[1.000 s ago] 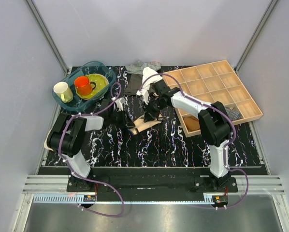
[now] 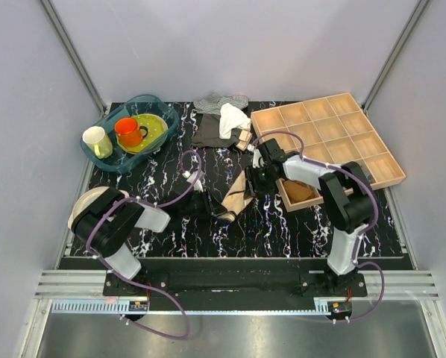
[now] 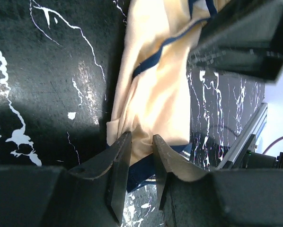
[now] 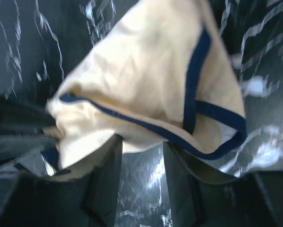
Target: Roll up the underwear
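Observation:
The beige underwear with dark blue trim (image 2: 236, 195) lies folded into a narrow strip, slanting across the black marbled table between my two grippers. In the left wrist view my left gripper is at the strip's near end, its fingers part open with a gap and the cloth (image 3: 155, 109) showing between and beyond them. My right gripper is at the other part of the strip, its fingers apart at a blue-edged fold of the cloth (image 4: 137, 71). Whether either pair of fingertips touches the cloth is hard to tell; the right view is blurred.
A wooden compartment box (image 2: 335, 127) stands at the right, partly under my right arm. A teal basket (image 2: 152, 101) with mugs and a green plate is at the back left. Dark and white cloths (image 2: 208, 133) lie at the back. The front middle table is clear.
Over the last second both grippers and the underwear have shifted right and toward the front, and the strip has turned to a steeper slant.

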